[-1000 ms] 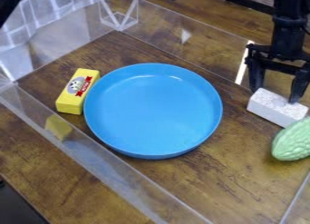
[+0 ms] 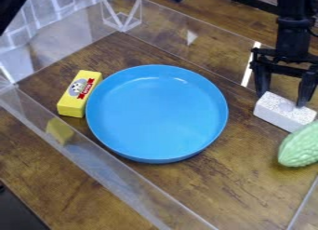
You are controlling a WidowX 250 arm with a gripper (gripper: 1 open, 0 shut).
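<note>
At the right edge of the camera view my black gripper (image 2: 284, 85) reaches down with its fingers apart, just above and behind a white speckled block (image 2: 284, 112); whether they touch it I cannot tell. A green ridged vegetable (image 2: 300, 146) lies in front of the block. A large blue plate (image 2: 156, 113) fills the middle, and a yellow box (image 2: 80, 92) with a printed label lies to its left.
Clear low walls (image 2: 99, 169) border the wooden work surface (image 2: 112, 57). Bare wood is free behind the plate and below it, toward the lower right.
</note>
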